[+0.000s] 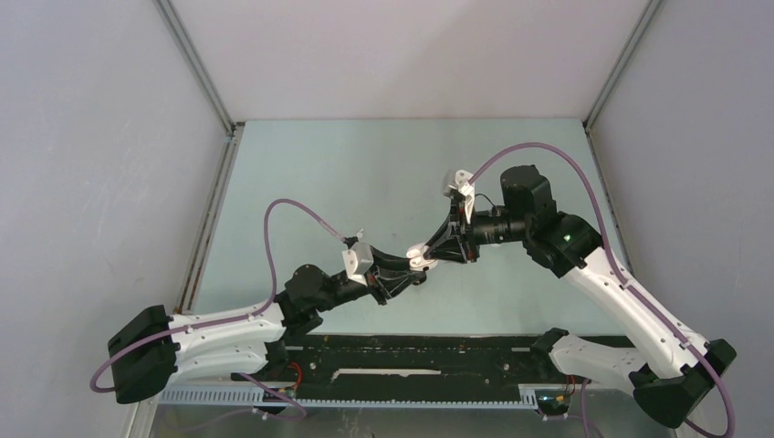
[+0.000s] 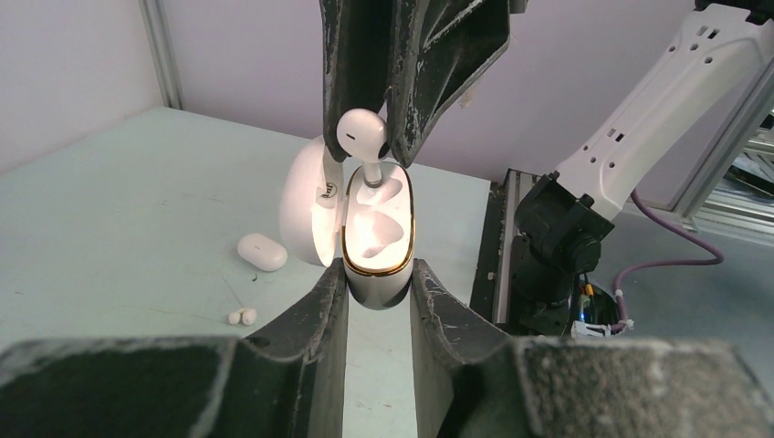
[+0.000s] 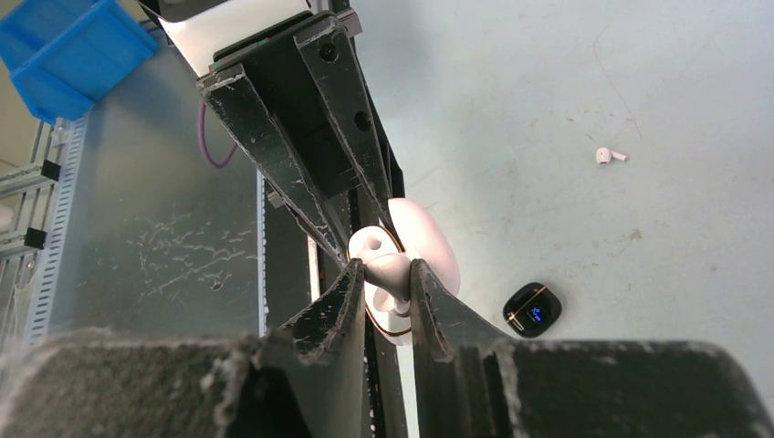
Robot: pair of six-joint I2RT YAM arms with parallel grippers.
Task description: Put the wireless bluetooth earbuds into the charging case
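In the left wrist view my left gripper is shut on the white charging case (image 2: 378, 239), which is held upright with its lid (image 2: 298, 205) open and two cavities showing. My right gripper is shut on a white earbud (image 2: 361, 134) just above the case, its stem pointing down into the upper part of the case; how deep it sits I cannot tell. In the top view both grippers meet near the middle of the table, around the case (image 1: 422, 260).
A loose earbud (image 3: 605, 155) lies on the table (image 1: 319, 164). A small black box (image 3: 531, 308) with a lit display lies below the grippers. A white oval piece (image 2: 262, 251) is also on the table. The back of the table is clear.
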